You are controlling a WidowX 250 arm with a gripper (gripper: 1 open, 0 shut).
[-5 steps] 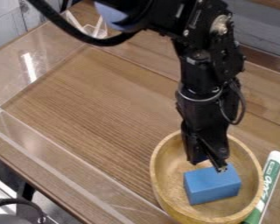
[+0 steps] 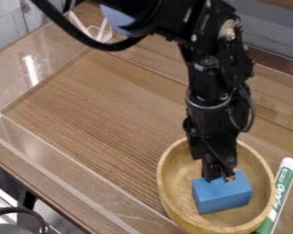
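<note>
The black robot arm reaches down from the top into a tan round bowl (image 2: 179,187) at the lower right. A blue rectangular block (image 2: 222,196) lies in the bottom of the bowl. The gripper (image 2: 220,170) hangs inside the bowl just above and behind the block's top end. Whether it touches the block, and how far its fingers are apart, is hard to see.
A green and white marker-like tube (image 2: 278,194) lies right of the bowl. The wooden table (image 2: 88,119) is clear to the left. A blue object and white items sit at the top left, and cables run at the bottom left.
The gripper has shifted very slightly lower, toward the blue block. The bowl, block and tube look the same.
</note>
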